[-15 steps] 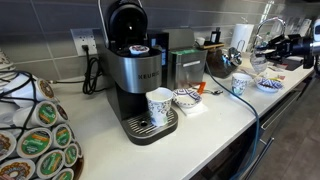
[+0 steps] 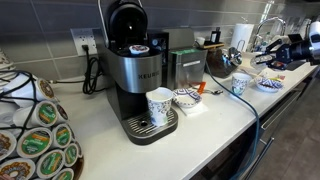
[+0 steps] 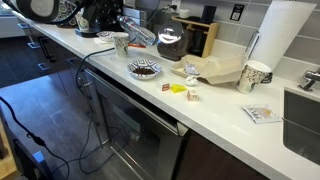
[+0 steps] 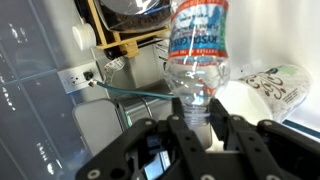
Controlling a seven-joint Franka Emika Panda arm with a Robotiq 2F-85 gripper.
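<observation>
My gripper is shut on the narrow end of a clear plastic bottle (image 4: pixel 198 40) with a red, white and blue label. Exterior view 2 has the bottle (image 3: pixel 138 33) slanting over the counter, close above a white patterned paper cup (image 3: pixel 121 45). In the wrist view the cup (image 4: pixel 285 88) lies beside and beyond the bottle's narrow end, partly hidden by the gripper. Whether bottle and cup touch, I cannot tell. From exterior view 1 the cup (image 2: pixel 240 83) stands upright on the counter, and the arm reaches in from the right.
A patterned bowl (image 3: pixel 144 70) with dark contents sits near the cup. The coffee machine (image 2: pixel 140 75) has another cup (image 2: pixel 160 105) on its tray. Small packets (image 3: pixel 178 88) and a second paper cup (image 3: pixel 253 76) are farther along. Bare counter (image 3: pixel 225 115) shows at the front edge.
In exterior view 1 the arm and bottle have moved left, toward the cup, and the bottle has tipped from near upright to a slant. The cups and bowls have stayed in place.
</observation>
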